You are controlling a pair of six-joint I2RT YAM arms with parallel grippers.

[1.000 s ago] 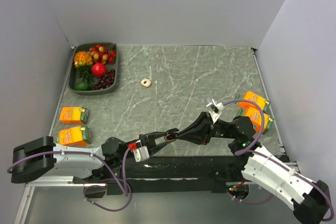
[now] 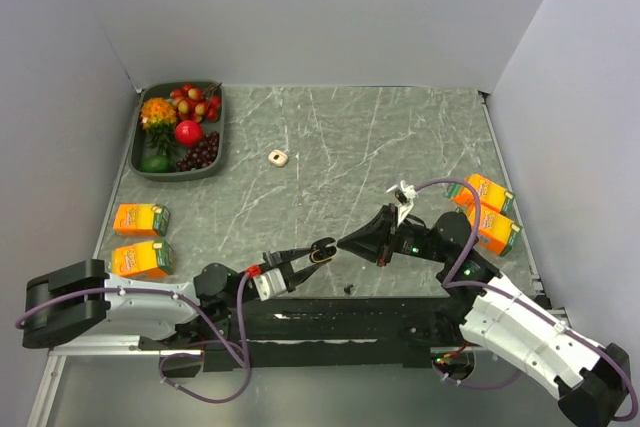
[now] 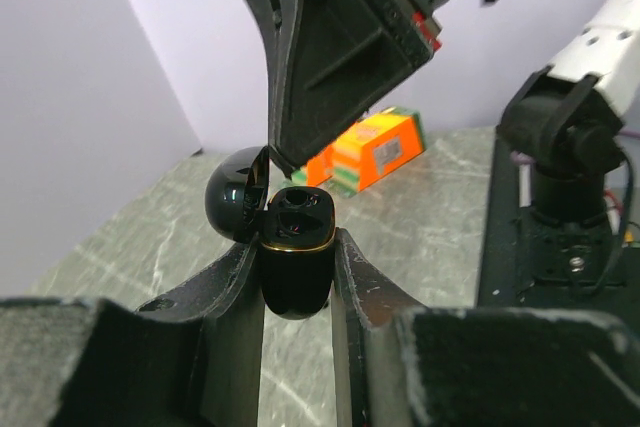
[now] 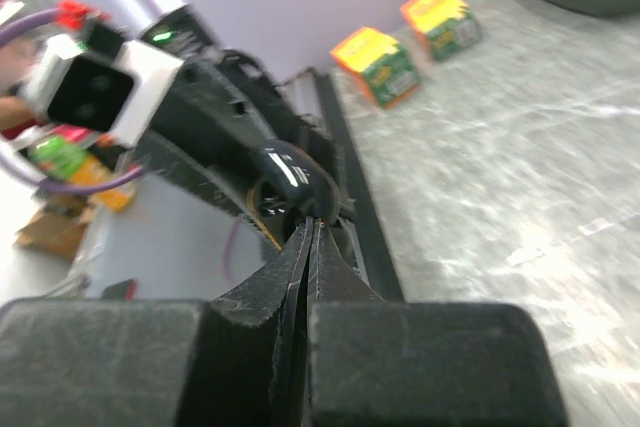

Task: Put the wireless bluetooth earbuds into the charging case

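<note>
The black charging case (image 3: 297,277), with a gold line round it and its lid (image 3: 236,195) raised, stands between the fingers of my left gripper. Both sockets in its top look dark; whether an earbud sits in either I cannot tell. My right gripper is shut, its tip just above and behind the open case, and nothing shows between its fingers. In the top view that tip is close to the right side of the case (image 2: 322,250). A small dark piece, perhaps an earbud (image 2: 348,289), shows near the table's front edge.
Orange boxes stand at the left (image 2: 141,219) and right (image 2: 490,194) sides. A tray of fruit (image 2: 180,175) is at the back left, and a small cream object (image 2: 278,158) lies nearby. The middle of the marble table (image 2: 350,147) is clear.
My right gripper has drawn slightly away from the case, upward in the top view. The small dark piece appeared below the grippers and has shifted toward the front edge. The case has moved slightly.
</note>
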